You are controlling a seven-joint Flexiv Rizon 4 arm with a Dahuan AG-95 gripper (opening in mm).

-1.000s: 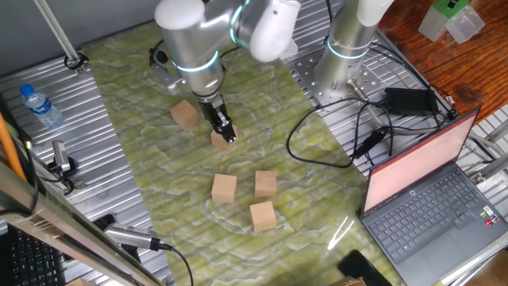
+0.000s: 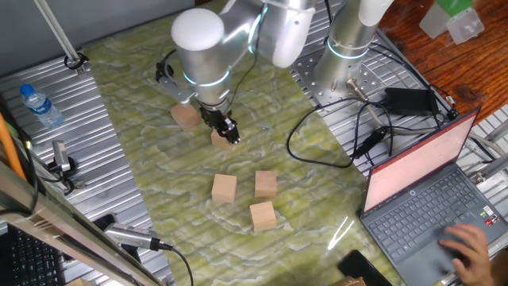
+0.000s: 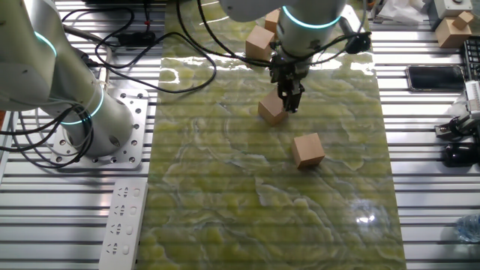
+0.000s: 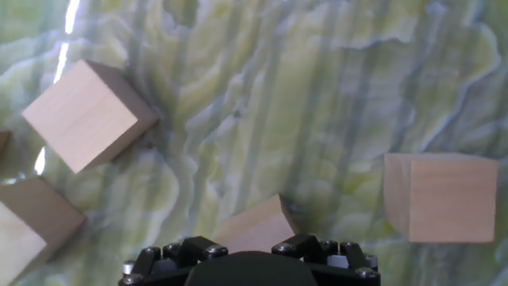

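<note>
Several plain wooden cubes rest on the green marbled mat. My gripper (image 2: 228,133) hangs above one cube (image 2: 221,140), partly covering it in exterior view 1; exterior view 2 shows the gripper (image 3: 291,96) over that cube (image 3: 271,109). In the wrist view, my two black fingers (image 4: 198,250) are spread apart, with a cube (image 4: 258,226) below and between them, its lower part hidden. No cube is in their hold. Another cube (image 2: 185,116) lies farther back. Three more, a left cube (image 2: 225,189), a right cube (image 2: 265,183) and a front cube (image 2: 263,216), sit close together.
A laptop (image 2: 429,199), with a person's hand (image 2: 467,254) on it, overlaps the mat's right side. A black cable (image 2: 294,147) loops onto the mat near the robot base. A phone (image 2: 361,268) lies at the front edge. Mat space (image 3: 225,210) is clear in exterior view 2.
In exterior view 1 the arm has shifted right, its wrist most of all, while the fingertips moved only a little. The cubes stayed put. A hand has appeared on the laptop.
</note>
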